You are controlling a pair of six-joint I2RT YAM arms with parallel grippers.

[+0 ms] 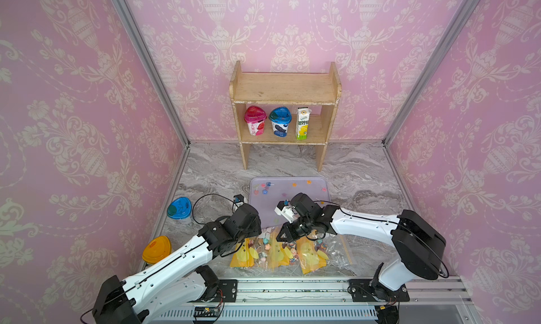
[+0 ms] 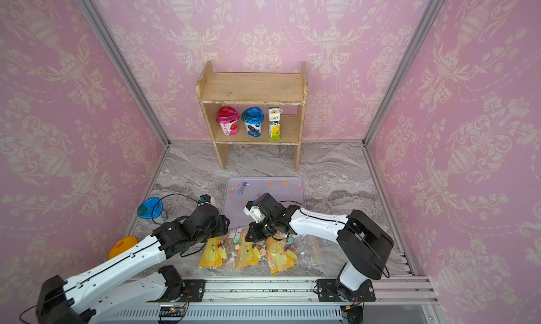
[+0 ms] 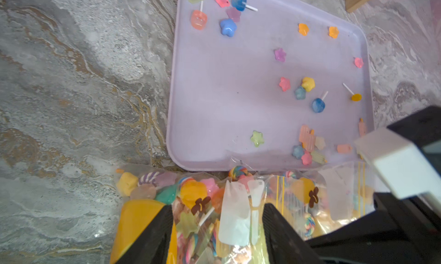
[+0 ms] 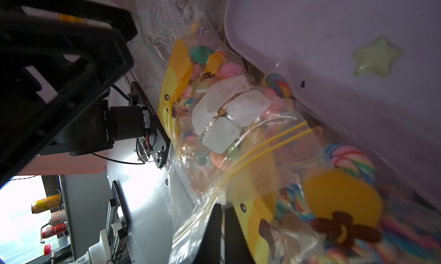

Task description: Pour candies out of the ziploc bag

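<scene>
Several ziploc bags [image 3: 193,204] with yellow bear prints and colourful candies lie in a row at the table's front. My left gripper hangs above the left bags, part open, with the bags visible between its fingertips. My right gripper is at the middle bag, shut at the clear zipper edge; whether film is held between its fingertips is hard to tell. The lilac tray [image 3: 229,80] behind the bags holds scattered candies.
A wooden shelf [image 1: 284,87] with two tubs and a carton stands at the back. Blue [image 1: 179,207] and yellow [image 1: 156,248] lids are at the left. Bare table flanks the tray.
</scene>
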